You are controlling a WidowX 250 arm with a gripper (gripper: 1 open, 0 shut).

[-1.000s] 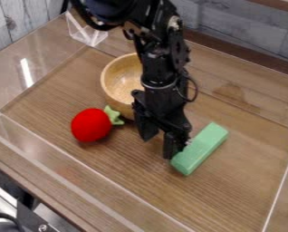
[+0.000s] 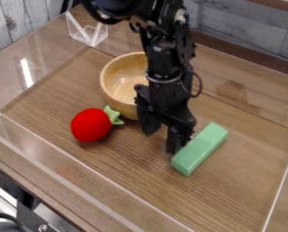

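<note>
The black gripper [image 2: 165, 127] hangs low over the middle of the wooden table [image 2: 98, 190], between a red tomato-like object [image 2: 91, 126] with a green stem on the left and a mint-green block [image 2: 198, 149] on the right. A tan bowl [image 2: 122, 74] sits behind the gripper, partly hidden by it. The fingertips are dark and close to the table, and whether they are open or shut is unclear.
Bare table surrounds the objects, with free room at the front, the left and the back right. A pale wall and some white item [image 2: 92, 29] are at the back left.
The gripper has shifted slightly over the table. The green block, tomato and bowl look essentially where they were.
</note>
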